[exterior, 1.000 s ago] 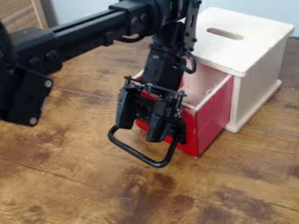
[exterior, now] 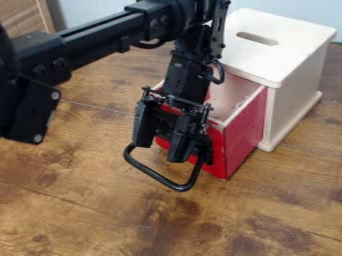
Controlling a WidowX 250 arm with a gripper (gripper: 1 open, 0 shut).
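Observation:
My gripper [exterior: 170, 135] hangs low over the front of a red drawer [exterior: 238, 141] with a pale interior. A curved black handle [exterior: 178, 184] loops out below the fingers, in front of the drawer. The fingers overlap the handle's upper ends, and I cannot tell whether they are shut on it. The arm hides much of the drawer's inside and left side.
A white wooden box or stool [exterior: 281, 45] with a slot in its top stands behind the drawer at the right. The wooden floor [exterior: 80, 200] is clear at the left and in front.

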